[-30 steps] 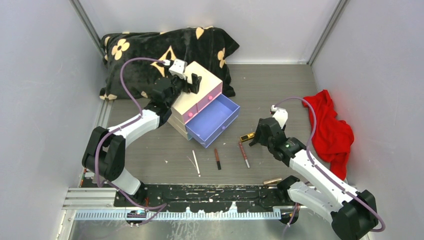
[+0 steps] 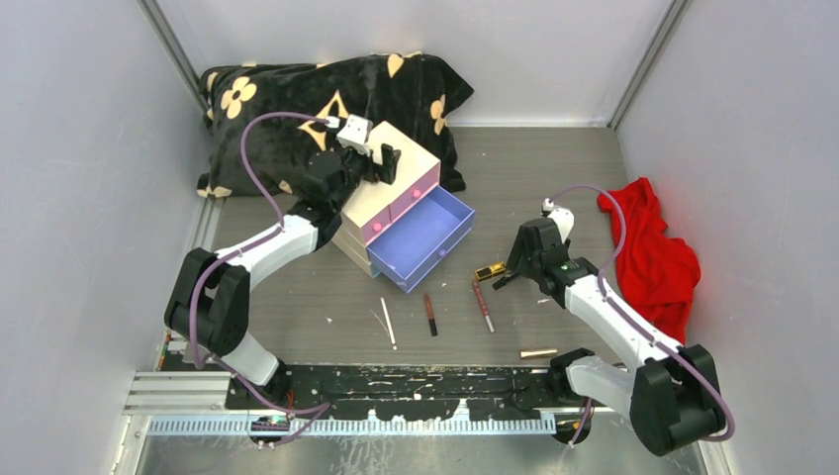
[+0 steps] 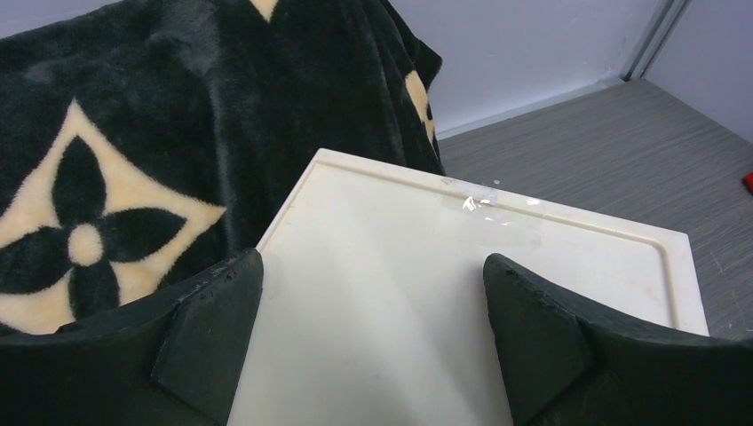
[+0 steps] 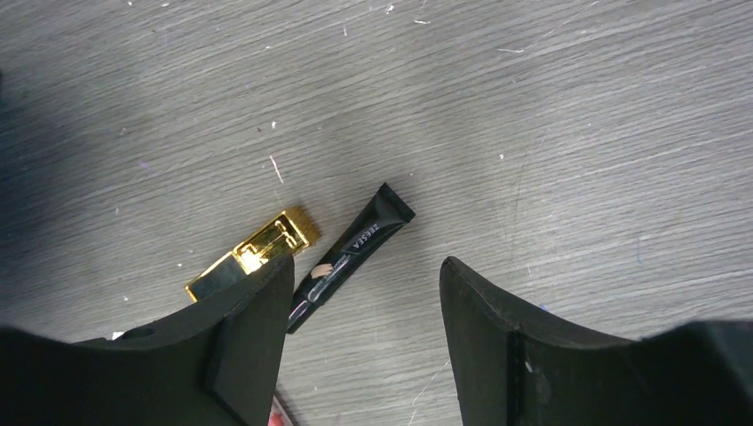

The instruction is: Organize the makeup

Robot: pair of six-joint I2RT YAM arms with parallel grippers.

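Observation:
A small drawer chest (image 2: pixel 406 158) has its blue drawer (image 2: pixel 420 237) pulled out, empty. My left gripper is open over the white top of the chest. My right gripper hangs open above a black tube (image 4: pixel 351 248) and a gold-and-black item (image 4: pixel 253 248), with nothing held. On the floor in the top view lie a red pen (image 2: pixel 483 307), a brown pencil-like stick (image 2: pixel 430 315), a thin white stick (image 2: pixel 389 324) and a gold tube (image 2: pixel 537 353).
A dark patterned blanket (image 2: pixel 267 99) lies behind the chest. A red cloth (image 2: pixel 653 257) lies along the right wall. The grey surface (image 2: pixel 514 168) is clear at the back right.
The right arm has shifted, its wrist moving slightly right and up in the top view over the last second. The left arm and the items look unchanged.

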